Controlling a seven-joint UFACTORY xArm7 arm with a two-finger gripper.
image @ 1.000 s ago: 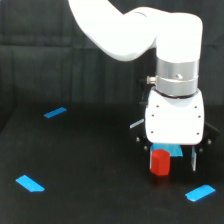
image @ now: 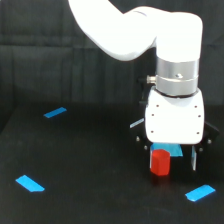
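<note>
A small red block point(image: 160, 163) rests on the dark table, below the white hand of the arm. Above the block and to its right, a light blue patch point(image: 172, 150) shows under the hand, partly covered by it. My gripper point(image: 172, 161) points down over this spot, its fingers set wide apart. One dark finger point(image: 193, 158) stands right of the block, clear of it; the other is hard to make out against the dark background. Nothing appears clamped between them.
Blue strips lie flat on the table: one at the far left point(image: 55, 112), one at the near left point(image: 30, 184) and one at the near right point(image: 200, 192). The left and middle of the table are otherwise bare.
</note>
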